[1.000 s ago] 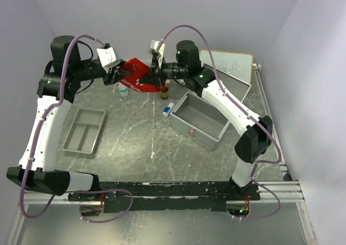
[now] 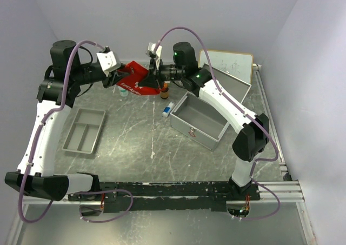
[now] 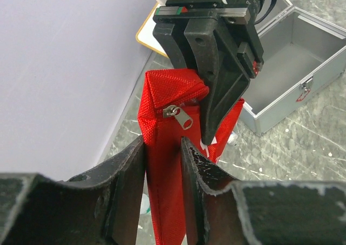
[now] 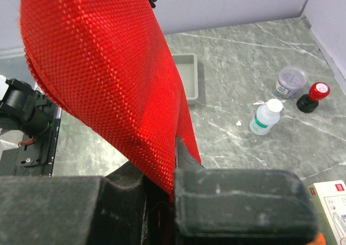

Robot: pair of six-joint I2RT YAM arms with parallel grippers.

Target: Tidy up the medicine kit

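Observation:
A red fabric pouch (image 2: 131, 84) with white print hangs between my two grippers above the back of the table. My right gripper is shut on one side of it, and its black fingers (image 3: 210, 72) also show in the left wrist view. My left gripper stands part open, its fingers on either side of the pouch's edge, just below a metal zipper pull (image 3: 180, 117). Whether they press on the fabric is unclear. The grey metal case (image 2: 203, 118) lies open at the right and looks empty inside.
At the left sits an empty divided grey tray (image 2: 85, 130). A white bottle (image 4: 263, 120), a clear jar (image 4: 291, 83), a red-topped stamp (image 4: 311, 99) and a box (image 4: 331, 204) stand on the table. A small blue-and-white item (image 2: 168, 109) lies beside the case. The table's front middle is free.
Earlier, the right arm moved a little to the left; the pouch stays held up.

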